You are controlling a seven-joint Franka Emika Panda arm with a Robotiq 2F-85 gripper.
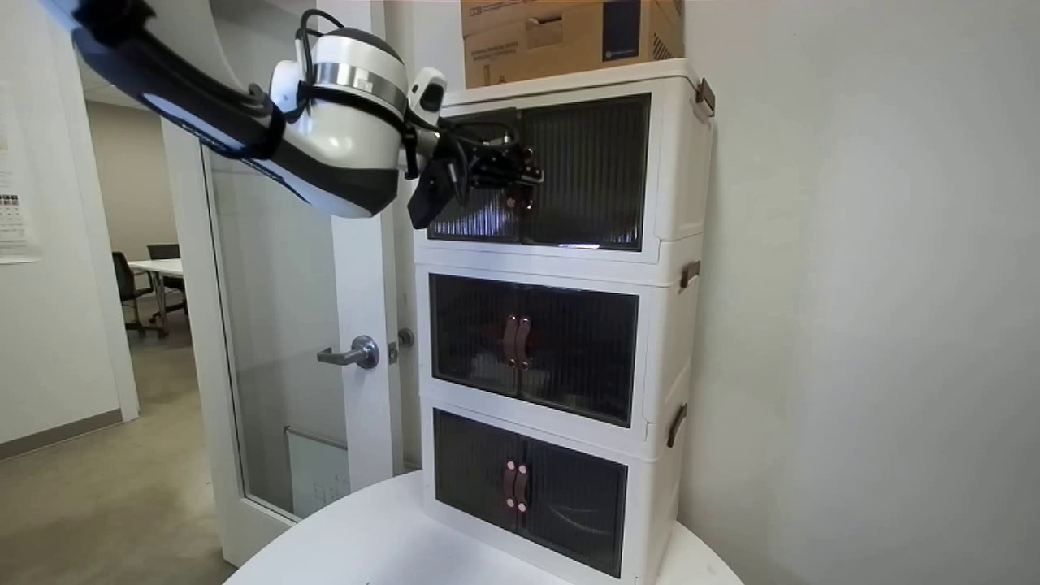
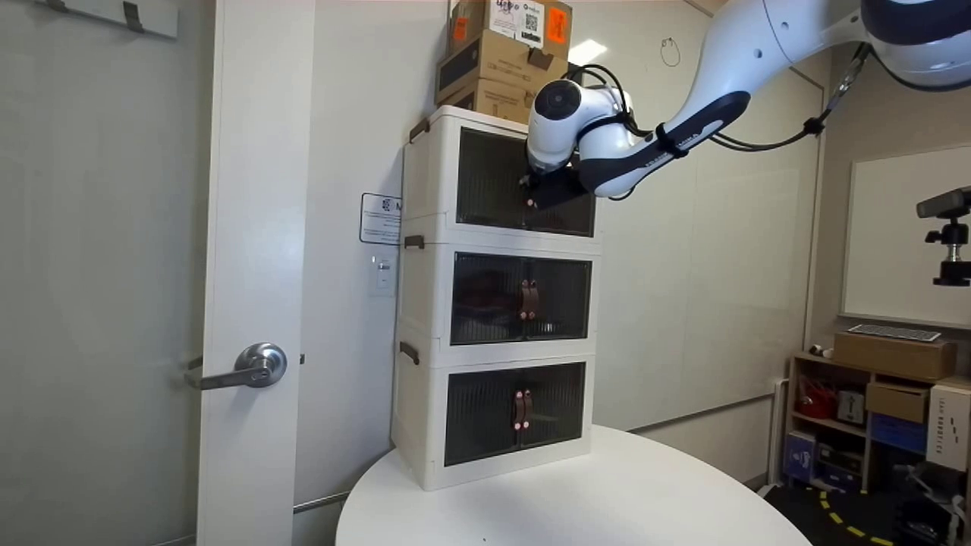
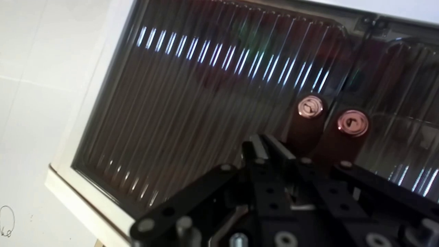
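Observation:
A white cabinet [image 1: 673,175] of stacked units has dark ribbed double doors, all closed. My gripper [image 1: 536,174] is at the top unit, in front of the seam between its two doors. In the wrist view, the gripper is shut, its fingertips close together with a narrow gap. Nothing can be made out between them. Just to their right are the left door handle [image 3: 306,125] and right door handle [image 3: 343,142], brown straps with copper-coloured studs. The fingers hide the handles' lower parts; contact with the left strap cannot be told.
Cardboard boxes [image 2: 496,68] sit on top of the cabinet. It stands on a round white table [image 2: 546,505], whose front is bare. A glass door with a lever handle [image 1: 351,353] stands close on the left in exterior view 1.

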